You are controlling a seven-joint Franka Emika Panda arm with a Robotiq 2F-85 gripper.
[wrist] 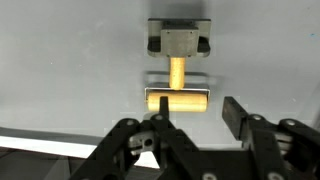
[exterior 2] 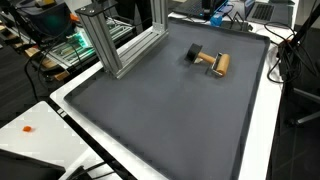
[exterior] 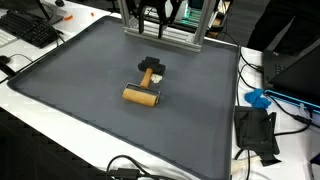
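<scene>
On the grey table lies a roller tool, made up of an orange-tan roller (exterior: 141,96), a short wooden handle (wrist: 177,73) and a dark block (wrist: 180,40) at the handle's far end. Exterior view 2 has the same roller (exterior 2: 222,64) and block (exterior 2: 194,51) near the table's back. My gripper (exterior: 151,29) hangs above the tool, clear of it. In the wrist view its two black fingers stand apart, with part of the roller and bare table showing between the tips. No part of the tool touches it.
A silver-grey metal frame (exterior: 180,37) stands at the table's back edge. Dark cloth-like items (exterior: 255,133) and a blue object (exterior: 257,99) lie beyond the right edge. The table's front and left are clear.
</scene>
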